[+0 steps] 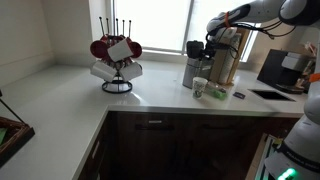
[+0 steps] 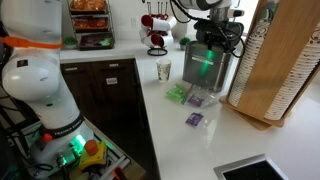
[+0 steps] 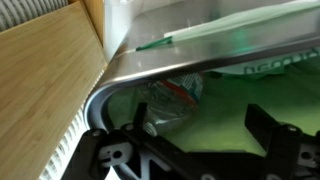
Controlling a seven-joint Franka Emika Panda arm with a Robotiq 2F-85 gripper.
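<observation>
My gripper stands open in the wrist view, its dark fingers wide apart with nothing between them. It is over the mouth of a metal bin, whose curved rim crosses the view. Inside the bin the surface looks green, and a crumpled clear wrapper with red marks lies there. In exterior view 2 the grey bin stands on the counter under the dark gripper, whose fingertips are hard to make out. Exterior view 1 shows the same bin beneath the arm's end.
Near the bin are a patterned cup, a green packet and a purple packet. A ribbed wooden panel stands close beside the bin. A rack of red mugs is farther left. Much of the white counter is bare.
</observation>
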